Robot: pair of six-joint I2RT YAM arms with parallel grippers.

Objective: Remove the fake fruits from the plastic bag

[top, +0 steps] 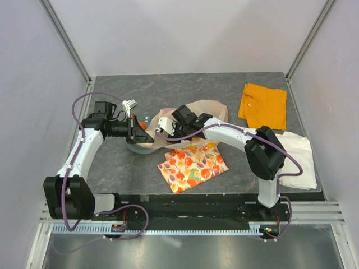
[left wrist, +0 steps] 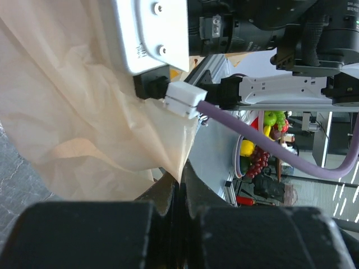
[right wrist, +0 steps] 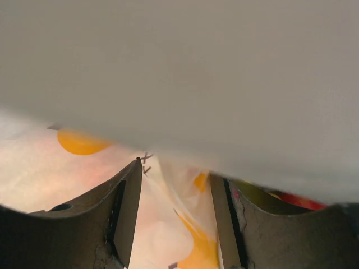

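The crumpled pale plastic bag lies mid-table, mostly under my right arm. My left gripper is shut on the bag's edge, pulled up at the left. My right gripper is down at the bag's middle; in the right wrist view its fingers stand apart, low in the bag, with a blurred pale shape filling the upper half. A bit of red and yellow-green fruit shows behind the right finger; the other fruits are mostly hidden.
A clear bowl with something orange sits under my left gripper. A patterned cloth lies in front, an orange cloth and a white cloth at the right.
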